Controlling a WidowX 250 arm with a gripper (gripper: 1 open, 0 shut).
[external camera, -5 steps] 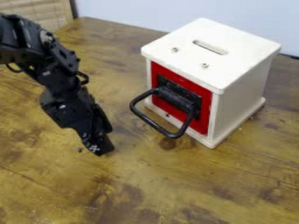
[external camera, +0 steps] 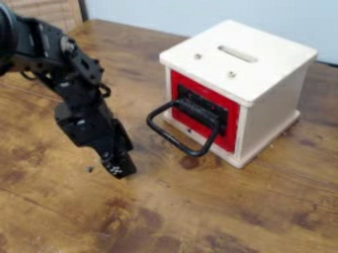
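Observation:
A black robot arm reaches in from the left, its gripper pointing down just above or at the wooden table at left of center; whether it is open or shut is hard to make out. To its right stands a white wooden box with a slot and two screws on top and a red front panel. A black looped handle sticks out from that panel toward the gripper, apart from it.
The wooden table is bare in front and at the far left. A pale wall rises behind the box, and a wooden board lies at the top left corner.
The arm and gripper have shifted very slightly to the right over the last second. The box and handle look unchanged.

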